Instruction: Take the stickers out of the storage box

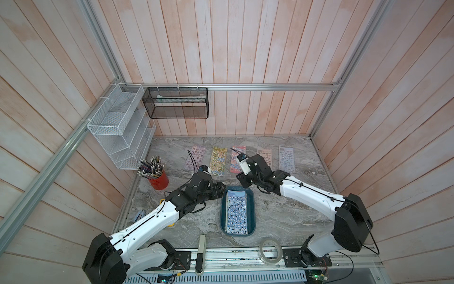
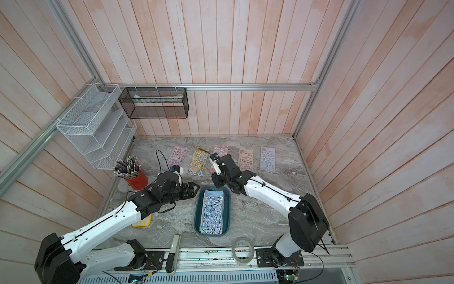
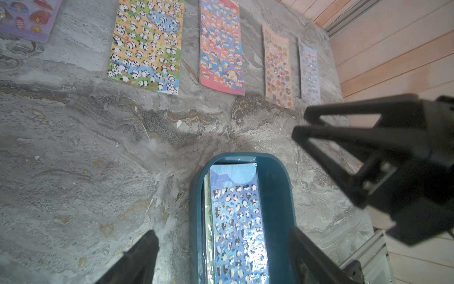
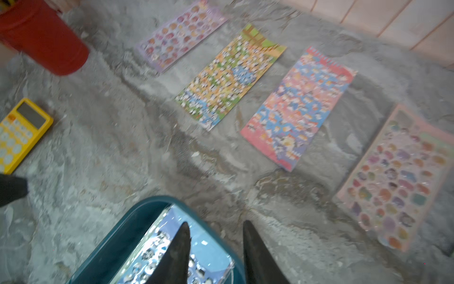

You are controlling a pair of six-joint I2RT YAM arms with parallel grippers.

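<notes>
A teal storage box (image 1: 250,213) stands at the front middle of the table, holding a stack of sticker sheets topped by a blue one (image 3: 238,227). Several sheets lie in a row behind it, among them a panda sheet (image 3: 144,45) and a pink sheet (image 4: 298,108). My left gripper hangs over the box's left side, its fingers apart with nothing between them. My right gripper is above the box's back end, fingers partly apart, empty; its wrist view is blurred.
A red pen cup (image 2: 137,180) and a yellow calculator (image 4: 21,137) sit at the left. Wire shelves (image 1: 115,127) hang on the walls. A tape roll (image 1: 271,258) lies on the front rail. The table right of the box is clear.
</notes>
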